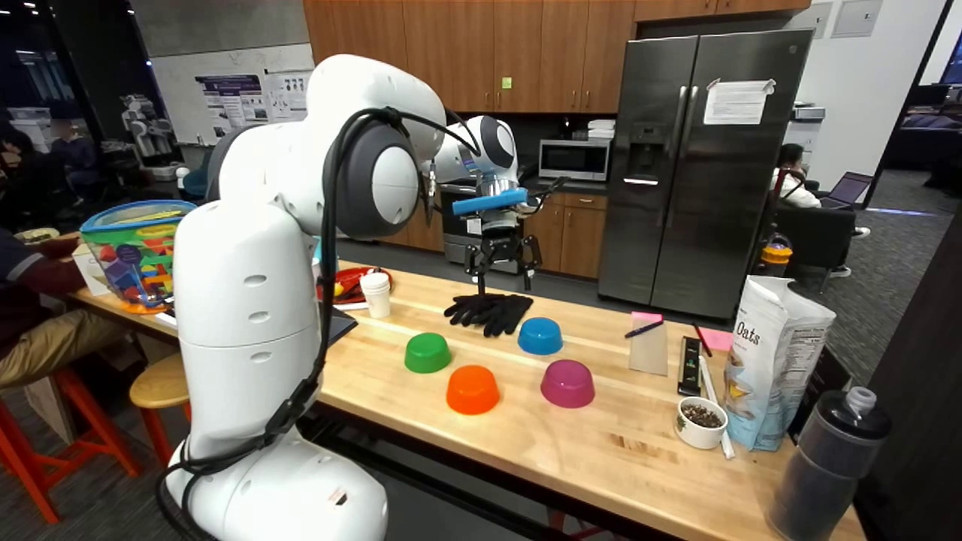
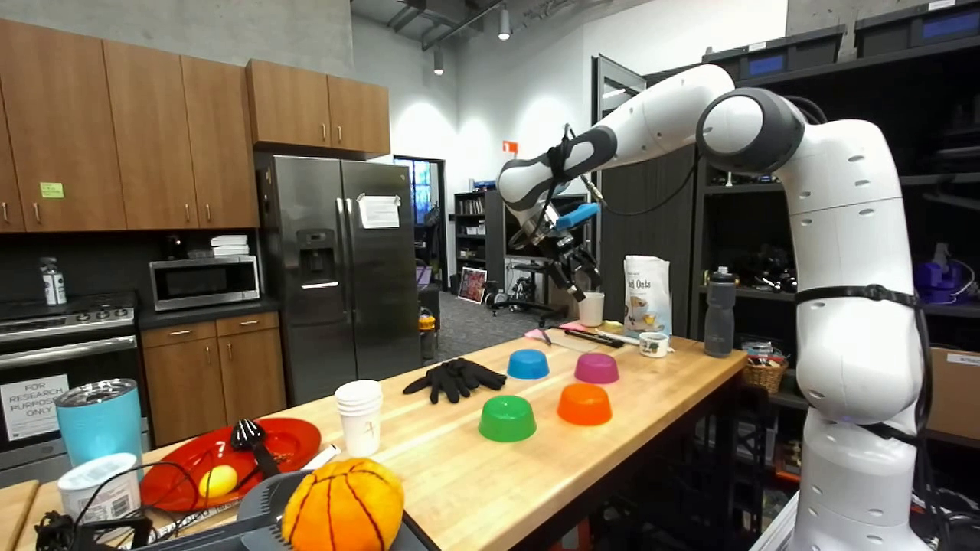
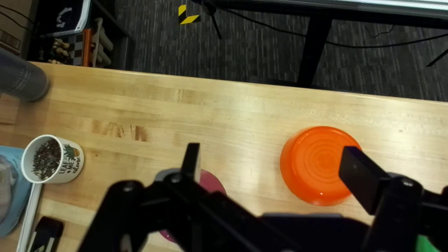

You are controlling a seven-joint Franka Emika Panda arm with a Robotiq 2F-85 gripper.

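Wide open and empty, my gripper [image 1: 505,285] hangs above the table in exterior view 1, its fingers pointing down and apart from everything below. Four upturned bowls lie below: green [image 1: 428,352], orange [image 1: 473,391], blue [image 1: 540,336] and purple [image 1: 567,384]. In the wrist view the orange bowl [image 3: 313,168] shows between the fingers, nearer the right one. The left finger and gripper body partly cover the purple bowl [image 3: 212,182]. Only a sliver of the green bowl [image 3: 426,244] shows there; the blue one cannot be seen.
Black gloves [image 1: 488,312] lie behind the bowls. At the right stand a mug [image 1: 700,424], an oats bag [image 1: 775,365] and a bottle [image 1: 830,464]. Paper cups [image 2: 359,418], a red plate [image 2: 303,442] and a plush ball [image 2: 344,505] occupy the other end. The front middle is bare.
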